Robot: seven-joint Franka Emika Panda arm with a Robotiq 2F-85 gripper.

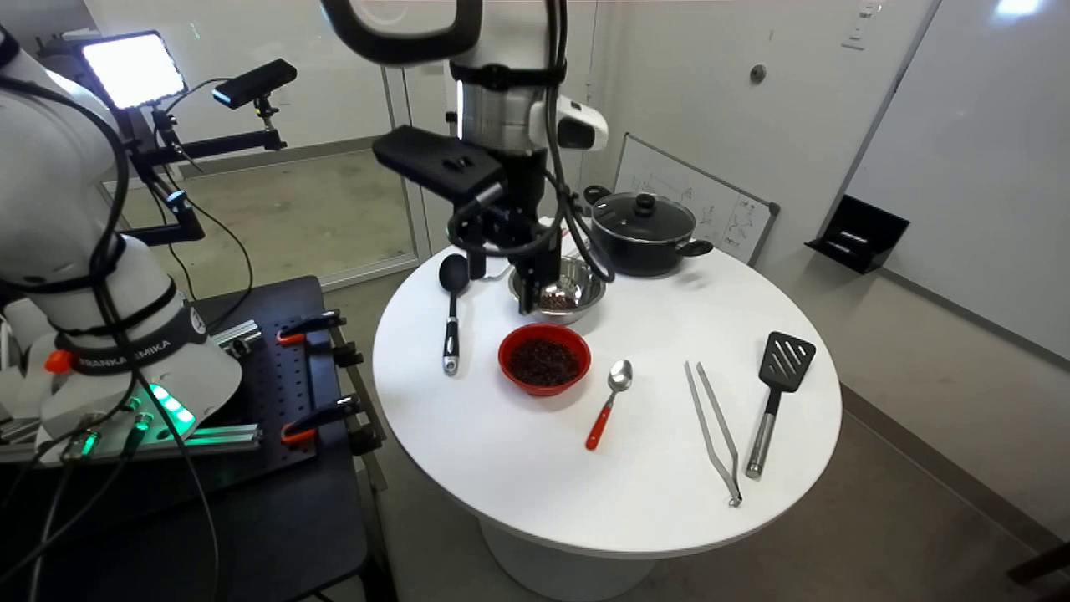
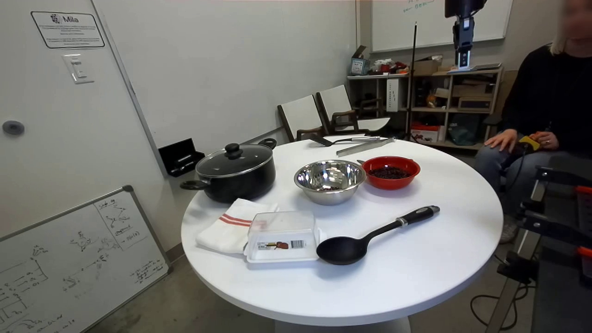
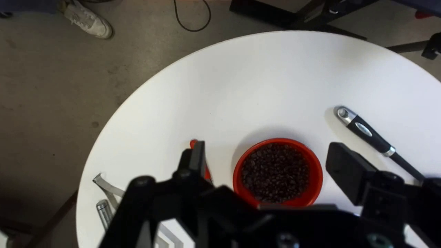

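Note:
My gripper [image 1: 504,286] hangs in the air above the round white table, pointing down, its fingers spread apart and empty. In exterior view 2 it [image 2: 464,62] shows high up, well above the tabletop. A red bowl [image 3: 320,182] of dark beans appears between the fingers in the wrist view, lower down on the table. Beside it stands a steel bowl [image 2: 330,195] with a few beans at its bottom, partly hidden behind the gripper in exterior view 1. A spoon with a red handle [image 1: 599,426] lies near the red bowl.
A black ladle [image 2: 341,250], a clear plastic box [image 2: 283,238], a striped towel [image 2: 233,222] and a lidded black pot [image 1: 642,241] surround the bowls. Tongs [image 1: 714,431] and a slotted spatula [image 1: 787,361] lie to one side. The table's front is bare.

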